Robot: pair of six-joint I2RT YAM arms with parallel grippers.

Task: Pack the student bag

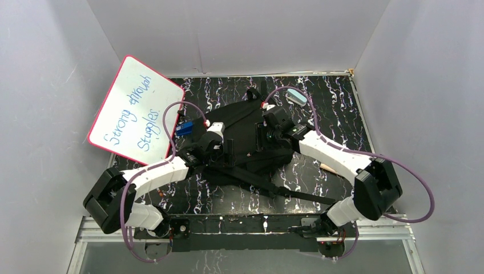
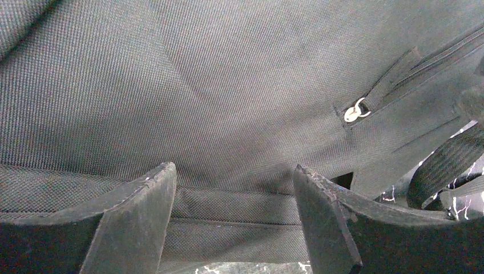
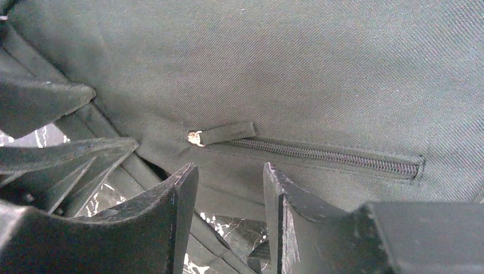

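The black bag [image 1: 242,128] lies flat in the middle of the table, its straps [image 1: 265,185] trailing toward the front right. Over the bag's left part is my left gripper [image 1: 228,153], open; in the left wrist view mostly bag cloth shows between and beyond its fingers. A zipper pull [image 2: 352,114] is to the right of them. My right gripper [image 1: 259,137] stands open above the bag's right side. Ahead of its fingers [image 3: 185,200], the right wrist view shows a zipper [image 3: 319,153] with a cloth tab. Nothing is gripped by either hand.
A whiteboard [image 1: 122,123] with handwriting leans at the left. Beside it lies a blue object [image 1: 184,128]. A pale blue box [image 1: 296,97] is at the back right, and a thin tan item [image 1: 328,168] rests on the right. Bare marble-patterned table [image 1: 331,131] stretches along the right.
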